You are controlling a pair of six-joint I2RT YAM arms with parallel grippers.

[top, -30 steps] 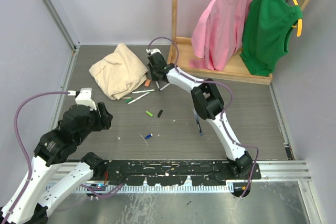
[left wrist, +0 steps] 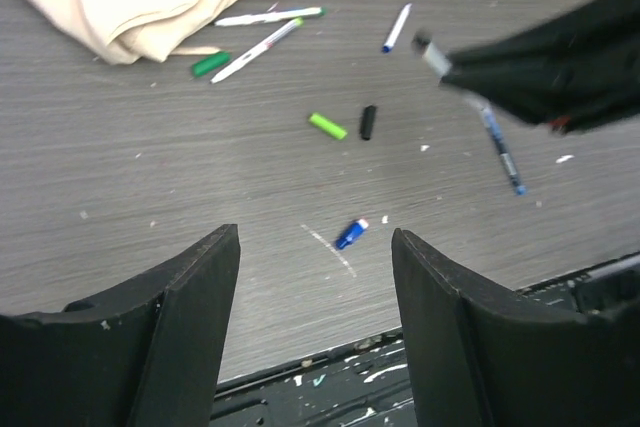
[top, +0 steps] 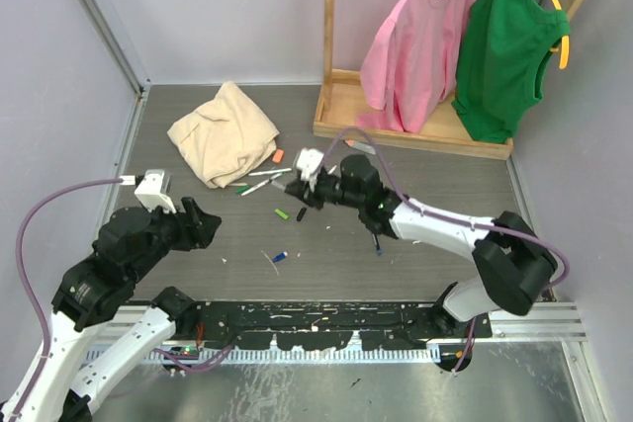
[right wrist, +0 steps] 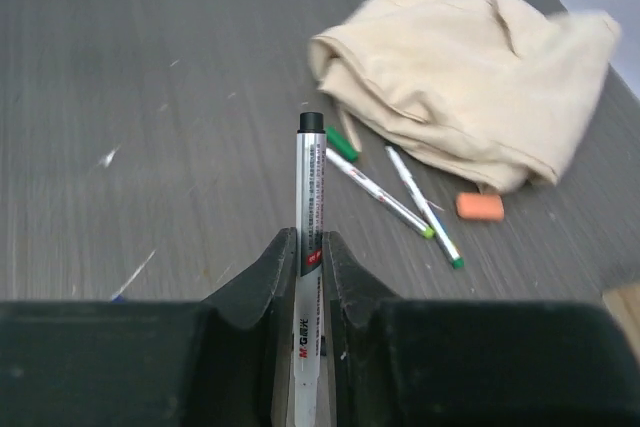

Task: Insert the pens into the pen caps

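Observation:
My right gripper is shut on a silver-white pen (right wrist: 309,187) with a black end, which points away from the fingers. In the left wrist view it is a dark blur at the right, above the table. My left gripper is open and empty, at the left of the table in the top view. Loose caps lie on the table: bright green (left wrist: 327,126), black (left wrist: 368,122), blue (left wrist: 351,234) and dark green (left wrist: 210,63). Two white pens (left wrist: 257,50) lie close together near the cloth. A blue pen (left wrist: 503,150) lies at the right.
A folded beige cloth (top: 224,134) lies at the back left, with an orange block (top: 278,156) beside it. The wooden rack (top: 342,101) with pink and green garments fills the back right. Bare table (top: 188,274) shows at the front left.
The right gripper has carried the pen up from the back of the table and toward the front, turning it toward the left. The left arm has shifted slightly right.

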